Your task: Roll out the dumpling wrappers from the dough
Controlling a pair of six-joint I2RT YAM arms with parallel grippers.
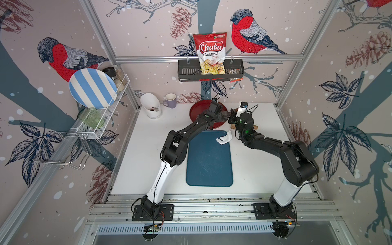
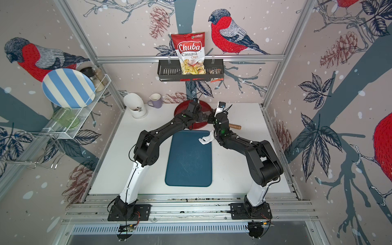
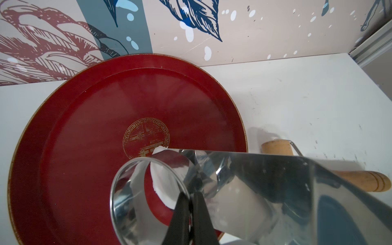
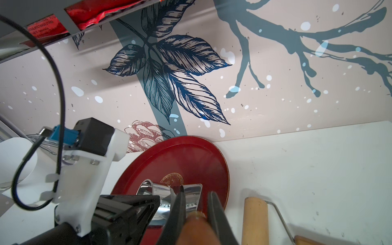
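Over the red round tray [image 3: 89, 143], my left gripper is shut on the thin edge of a shiny metal scraper [image 3: 261, 179] with a rolled, tube-like handle. A white piece [image 3: 163, 183], apparently dough, lies on the tray, partly hidden by the scraper. To the tray's right, my right gripper is shut on a brown wooden handle [image 4: 198, 232]; the rest of that tool is out of view. On the table just right of the tray lies a small wooden roller [image 4: 255, 220] with a wire frame and wooden grip [image 3: 363, 179].
A blue board [image 1: 209, 163] fills the middle front, with a white crumpled, cloth-like piece [image 1: 223, 138] at its far right corner. Back left stand a white container [image 1: 151, 106] and a mug [image 1: 169, 100]. Above hangs a shelf [image 1: 210, 76] with chips. The table's left side is clear.
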